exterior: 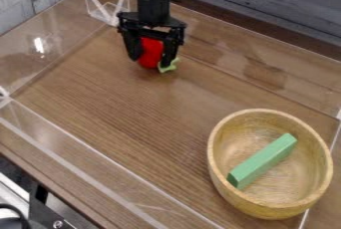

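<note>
My black gripper [151, 37] is lowered at the top centre of the view, its fingers open around a red rounded object [152, 53] with a small green piece [168, 65] beside it at the right. The gripper partly covers the red object, and whether it touches it I cannot tell.
A large yellow bowl [269, 197] holding a green bar [261, 160] sits at the bottom right. The wooden table [120, 133] is clear in the middle and left. A wall runs along the back, with white edges at the left.
</note>
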